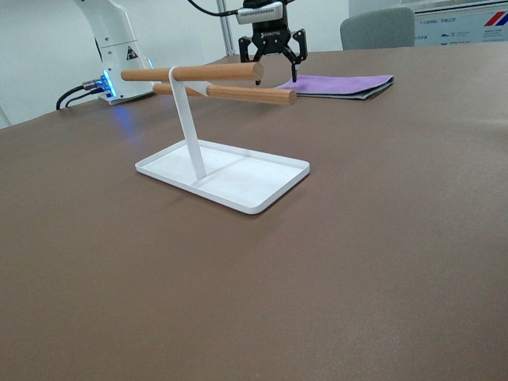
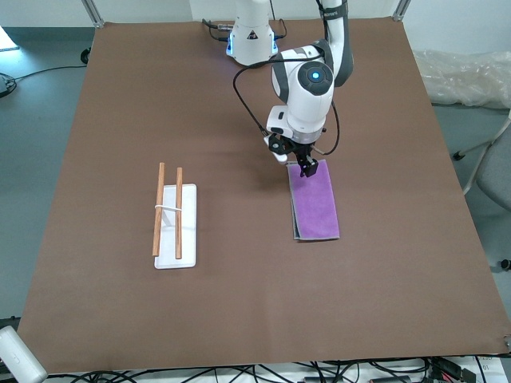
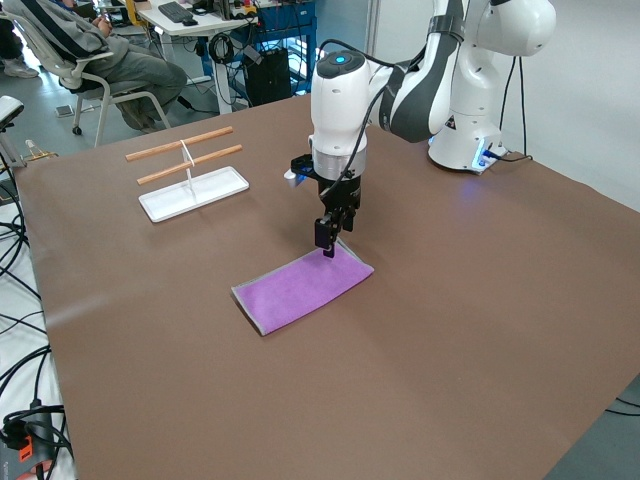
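Note:
A folded purple cloth with a grey underside point(image 2: 314, 209) lies flat on the brown table; in the right view it point(image 3: 300, 290) sits below my arm. My black gripper point(image 2: 305, 169) is low over the cloth's far end; in the top view its fingers point(image 1: 294, 70) point down at the cloth, spread apart. Whether they touch it I cannot tell. A white rack with two horizontal wooden bars point(image 2: 179, 215) stands to the left of the cloth, apart from it.
The brown table point(image 2: 263, 303) is otherwise clear around the cloth and rack. The white arm base point(image 2: 251, 36) is at the far edge. Cables run along the near edge, and a chair point(image 2: 499, 163) stands beside the table.

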